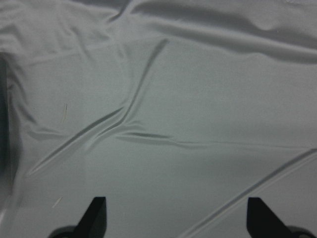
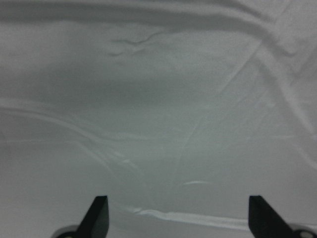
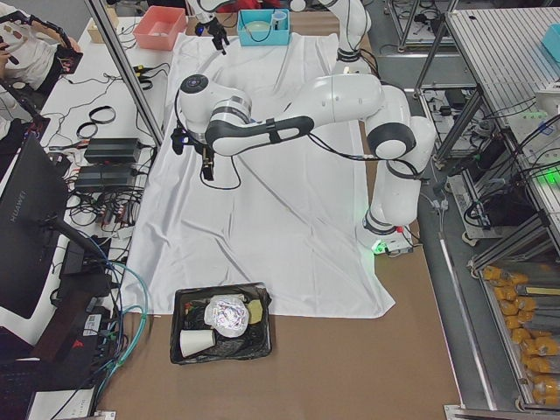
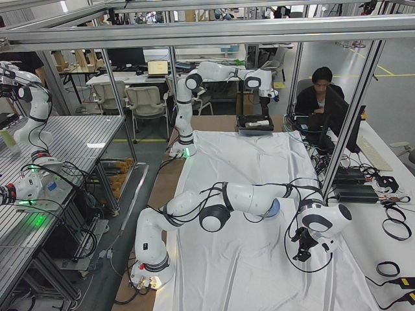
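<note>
My left gripper, on the near arm in the camera left view, is open and empty above a white cloth (image 3: 262, 245). My right gripper, on the near arm in the camera right view, is also open and empty over creased cloth. A black lined bin (image 3: 181, 354) on the brown board holds a foil-covered round item (image 3: 229, 317) and a white cup (image 3: 196, 341). A blue bowl on the middle of the cloth is partly hidden by the arm in the camera right view.
A pink bin (image 3: 160, 26), cables and monitors (image 3: 31, 236) line the side table. An upright metal post (image 3: 140, 96) borders the cloth. The middle of the cloth is clear beneath the arms except for a blue bowl.
</note>
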